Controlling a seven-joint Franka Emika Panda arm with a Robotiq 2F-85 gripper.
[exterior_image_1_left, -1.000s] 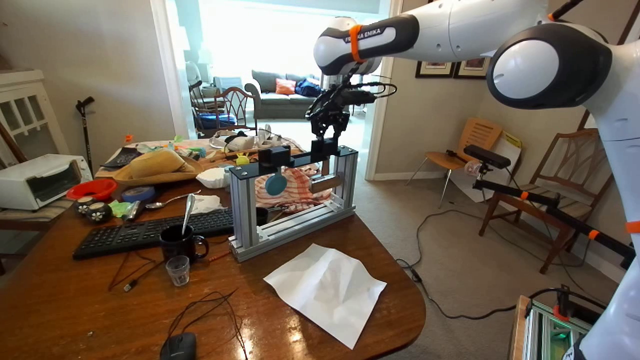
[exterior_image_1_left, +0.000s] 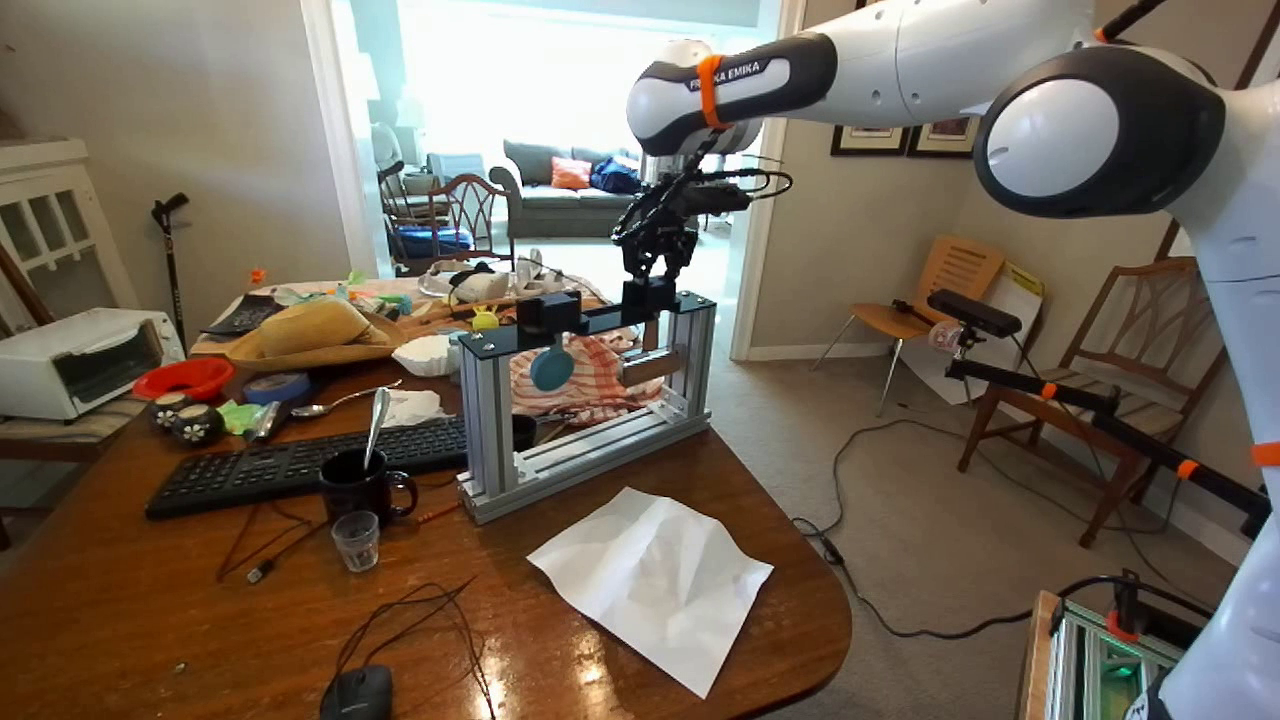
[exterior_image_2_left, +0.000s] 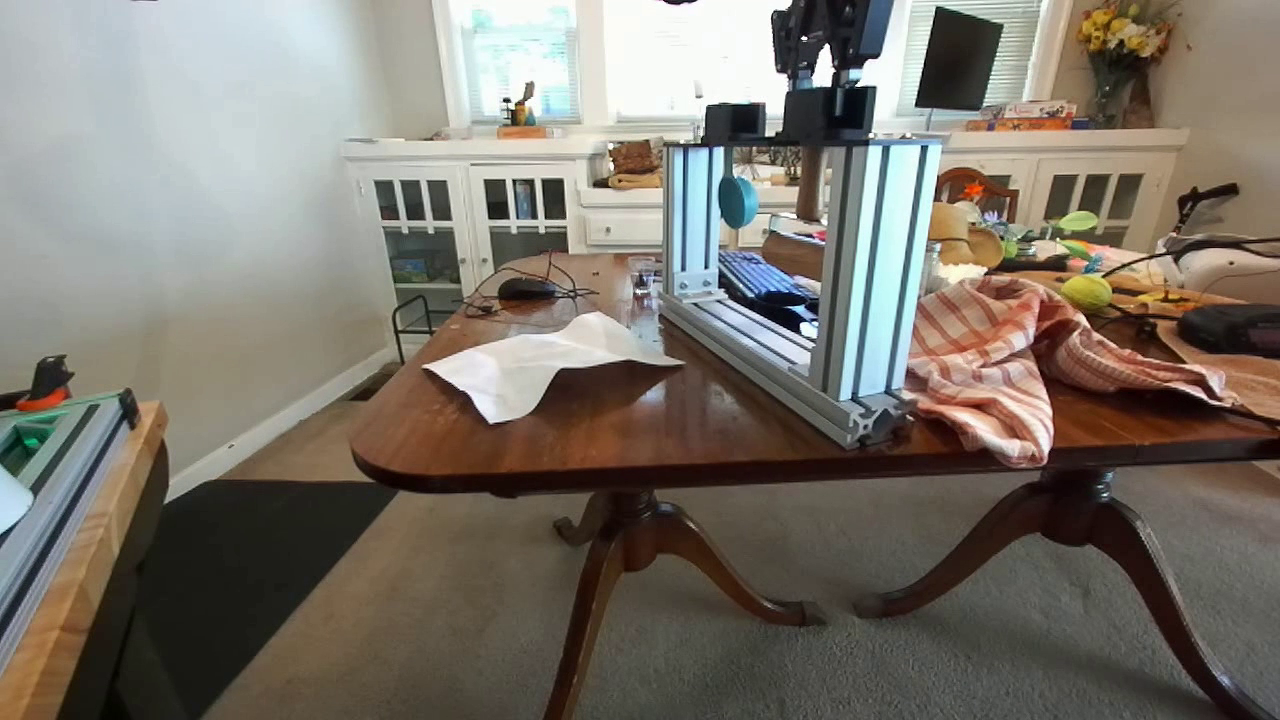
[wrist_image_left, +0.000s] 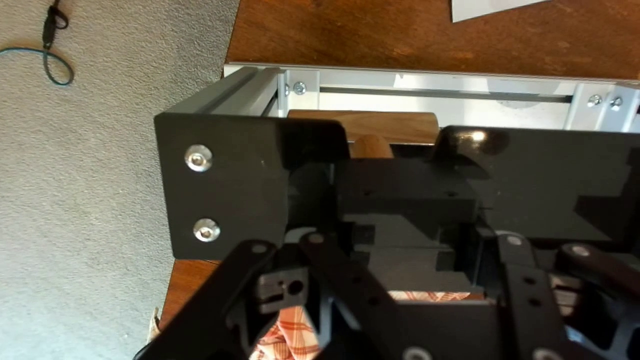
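My gripper (exterior_image_1_left: 651, 271) is shut on the black block-shaped top (wrist_image_left: 414, 210) of a wooden mallet, above one end of a metal rack (exterior_image_1_left: 489, 420). From that block a wooden handle hangs through the rack's black top plate (wrist_image_left: 228, 180). The mallet's wooden head (exterior_image_1_left: 649, 367) is below, between the uprights. In exterior view 2 the block (exterior_image_2_left: 828, 114) is at the level of the top plate, with the fingers directly above it. A second tool with a black block top (exterior_image_1_left: 548, 313) and a round teal end (exterior_image_1_left: 551, 368) hangs at the rack's other end.
White paper (exterior_image_1_left: 654, 582) lies in front of the rack, close to the table's rounded edge. Behind it is a checkered cloth (exterior_image_2_left: 996, 348). A black mug (exterior_image_1_left: 360, 486), small clear cup (exterior_image_1_left: 356, 541), keyboard (exterior_image_1_left: 216, 480) and mouse (exterior_image_1_left: 357, 694) occupy the other side.
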